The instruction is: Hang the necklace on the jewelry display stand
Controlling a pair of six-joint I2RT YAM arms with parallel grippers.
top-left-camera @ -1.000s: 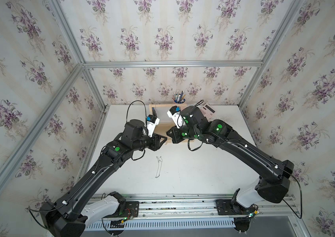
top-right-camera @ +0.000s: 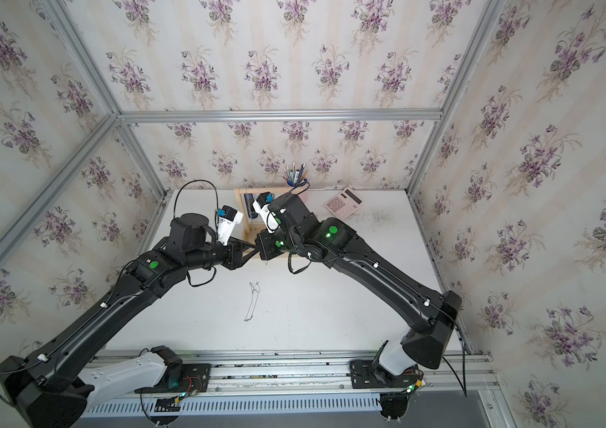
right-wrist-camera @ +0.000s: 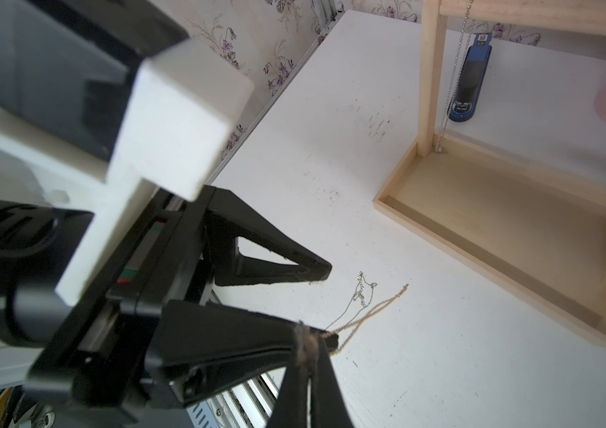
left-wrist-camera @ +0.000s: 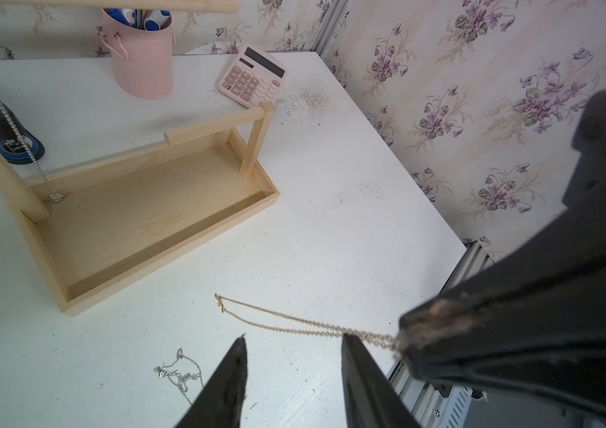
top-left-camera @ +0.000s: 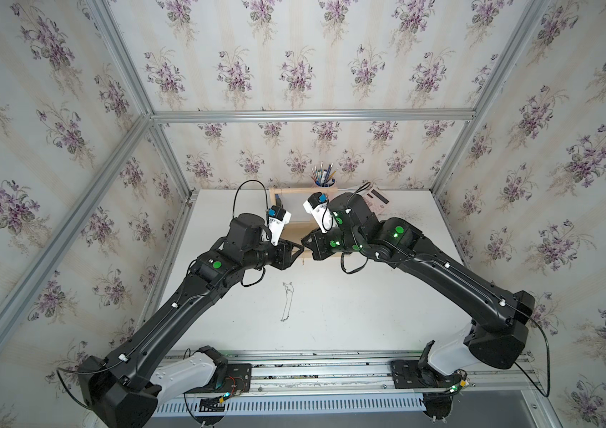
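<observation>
In the wrist views a gold chain [left-wrist-camera: 267, 311] hangs from my right gripper, which is shut with the chain at its tip. Beside it, my left gripper stands open, its fingers near the chain. The wooden display stand [left-wrist-camera: 146, 249], a tray with raised bars, is behind, with a silver necklace [right-wrist-camera: 453, 85] hanging from its bar. Another silver necklace [left-wrist-camera: 181, 374] lies on the white table in front.
A pink calculator [left-wrist-camera: 253, 75], a pink pen cup [left-wrist-camera: 142, 67] and a blue stapler-like tool [right-wrist-camera: 470, 75] lie at the back. The table [left-wrist-camera: 367, 249] right of the stand is clear.
In the top left view, my left arm has shifted slightly right and up toward the right gripper; the right arm has moved very little.
</observation>
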